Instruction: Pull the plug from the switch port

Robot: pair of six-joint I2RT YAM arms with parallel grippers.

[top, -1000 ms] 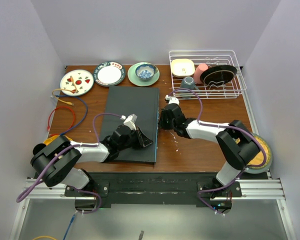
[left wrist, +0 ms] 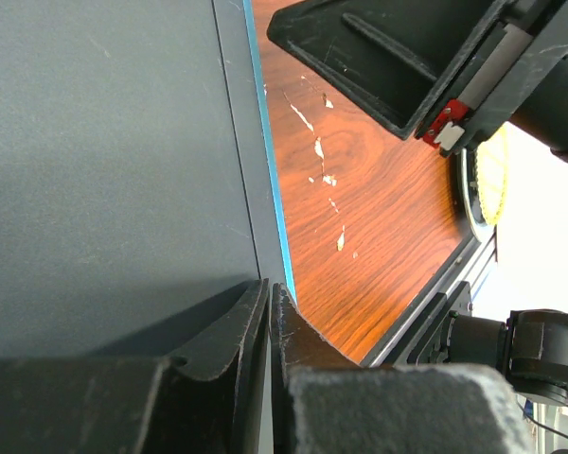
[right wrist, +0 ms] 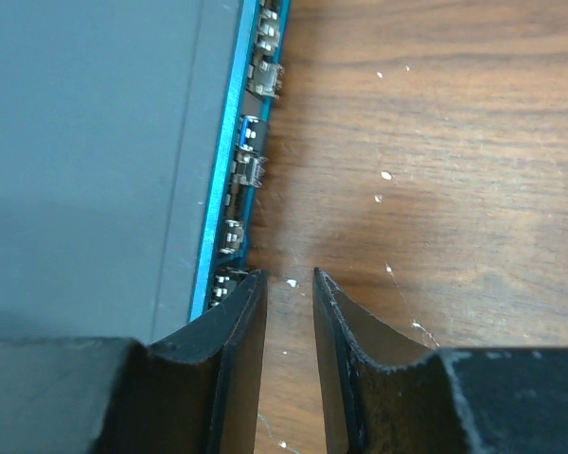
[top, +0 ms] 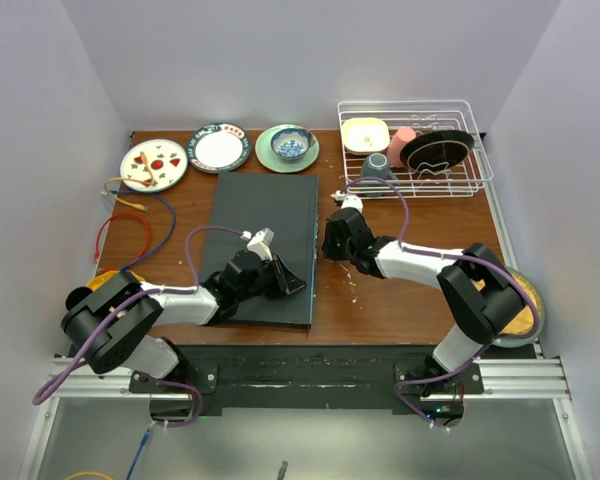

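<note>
The dark switch (top: 260, 200) lies flat in the middle of the table, its ports (right wrist: 249, 170) along the right edge, seen in the right wrist view. My left gripper rests on the switch near its front right, shut with its fingertips at that edge; what is between them is hidden. My right gripper stands open beside the port edge, its left finger close to the lowest visible port. I cannot make out a plug in these ports.
Blue, red and yellow cables (top: 160, 218) lie to the left. Plates (top: 218, 148) and a bowl (top: 291, 143) stand at the back, a dish rack (top: 430, 180) at the back right. Bare wood is right of the switch.
The right arm and gripper have shifted slightly, a few pixels to the right in the top view. The left arm has not moved.
</note>
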